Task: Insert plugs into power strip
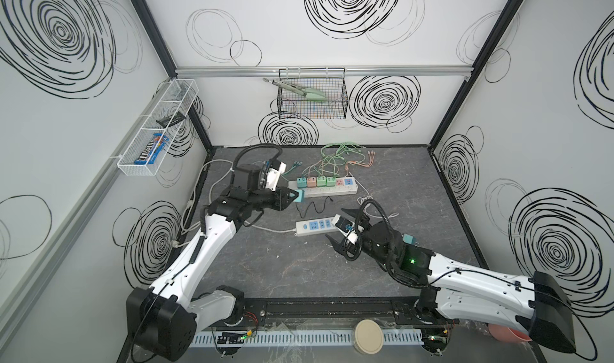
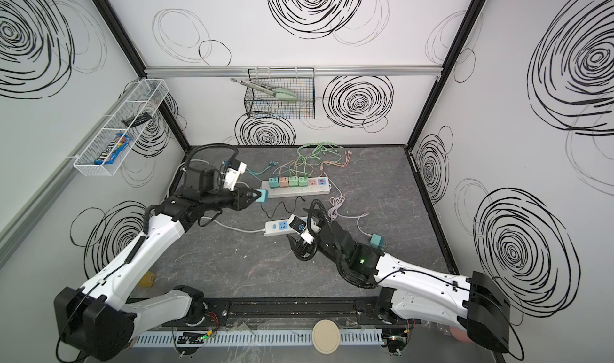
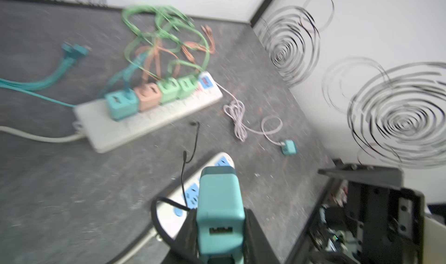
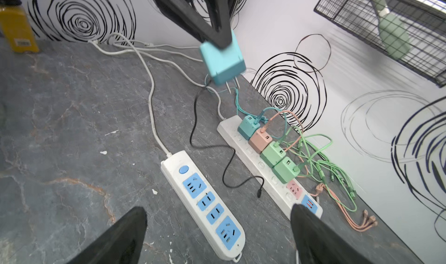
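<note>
My left gripper (image 1: 291,195) is shut on a light-teal plug adapter (image 3: 220,203), lifted above the table, a black cable hanging from it. My right gripper stands open, nothing between its fingers, at the right end of the front power strip (image 4: 195,194), whose sockets are empty in the right wrist view. The back power strip (image 4: 227,129) holds teal (image 4: 248,127), pink (image 4: 260,140) and green adapters (image 4: 285,170) with cables. Another teal adapter (image 3: 288,147) lies on the table at the right.
Green and pink cables (image 1: 339,152) pile behind the back strip. A wire basket (image 1: 312,93) with tongs hangs on the back wall. A yellow bottle (image 4: 18,24) stands at the left. The front left of the table is largely clear.
</note>
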